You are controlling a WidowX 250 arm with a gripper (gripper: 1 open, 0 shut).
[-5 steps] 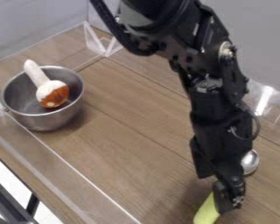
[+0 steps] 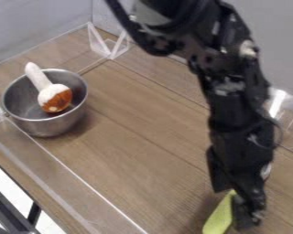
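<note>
My black gripper [image 2: 238,203] is low at the right front of the camera view, its fingers open around or just above the upper end of a yellow object [image 2: 219,219], which lies on the wooden table and runs toward the bottom edge. Whether the fingers touch it I cannot tell.
A steel bowl [image 2: 66,122] at the left holds a white-handled item [image 2: 54,91] with an orange-brown end. The middle of the wooden table [image 2: 131,155] is clear. Grey walls line the back. A round silver object seen earlier at the right is now hidden behind the arm.
My arm has shifted a little to the right and now covers the silver object. The yellow object stays at about the same place.
</note>
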